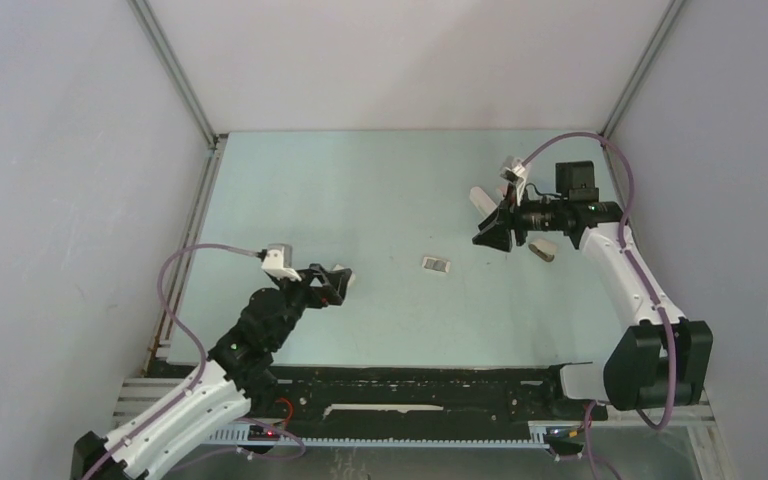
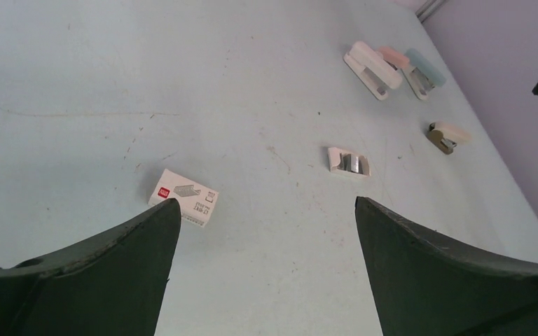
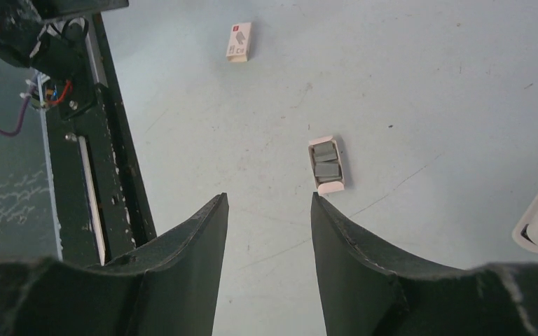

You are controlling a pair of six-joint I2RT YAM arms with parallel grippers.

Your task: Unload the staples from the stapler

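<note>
Near the middle of the table lies a small white open box (image 1: 436,265) with grey metallic pieces (image 3: 326,170) inside, probably staples. A white stapler (image 2: 373,68), a pink one behind it (image 2: 394,56) and a teal one (image 2: 426,66) sit at the back right; my right arm partly covers that group from above. My left gripper is open above the left part of the table, its fingers empty. Over the right side, my right gripper is spread less widely, with nothing between its fingers.
A closed white carton with red print (image 2: 184,197) lies left of the open box, close to the left gripper in the top view. A small brown-and-cream tool (image 1: 542,249) lies at the right, beside my right arm. Most of the table is bare.
</note>
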